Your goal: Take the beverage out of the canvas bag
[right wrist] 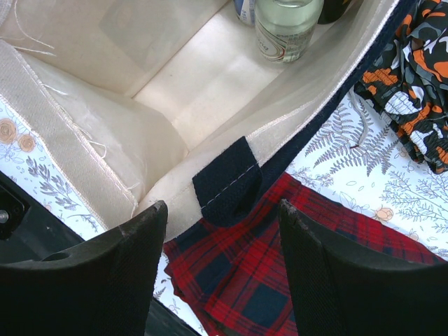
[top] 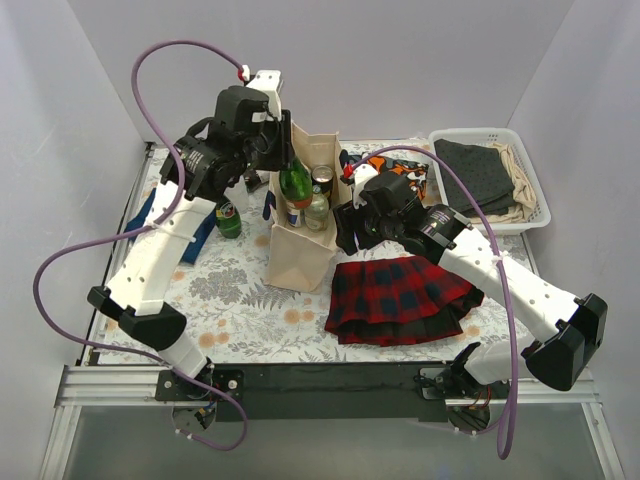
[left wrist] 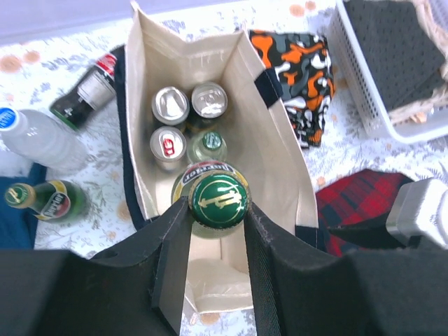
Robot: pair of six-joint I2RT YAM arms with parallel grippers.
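Observation:
A green bottle (top: 296,185) hangs neck-up, raised within the mouth of the cream canvas bag (top: 297,262). My left gripper (top: 281,150) is shut on its neck; its green cap (left wrist: 219,201) shows between the fingers in the left wrist view. Inside the bag stand a clear glass bottle (left wrist: 208,145) and several cans (left wrist: 170,105). My right gripper is at the bag's right side, fingers apart. The bag's rim with a navy strap patch (right wrist: 227,182) lies across the gap; whether the fingertips touch it I cannot tell.
Left of the bag are another green bottle (left wrist: 49,199), a clear plastic bottle (left wrist: 45,140) and a dark bottle (left wrist: 87,91). A red plaid pleated skirt (top: 400,295) lies front right. A white basket (top: 540,215) with cloths stands far right, near an orange-black patterned cloth (left wrist: 301,77).

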